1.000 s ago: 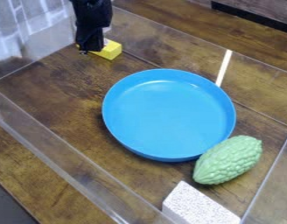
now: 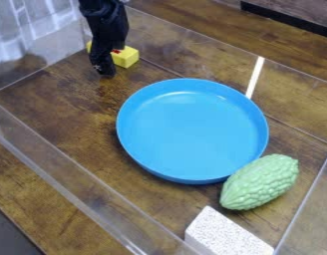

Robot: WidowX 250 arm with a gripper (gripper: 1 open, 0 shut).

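Observation:
My black gripper [image 2: 108, 58] is at the top left of the camera view, low over the wooden table, its fingers around or just in front of a small yellow block [image 2: 124, 58]. Part of the block is hidden behind the gripper, and I cannot tell whether the fingers touch it or how far apart they are.
A blue plate [image 2: 191, 130] fills the middle. A green bitter melon [image 2: 259, 182] lies at its lower right, with a white speckled block [image 2: 227, 236] below. Clear walls edge the wooden table [image 2: 60, 120], which is bare on the left.
The gripper has come down lower at the yellow block over the last second, its fingertips now nearer the table. The other things have not moved.

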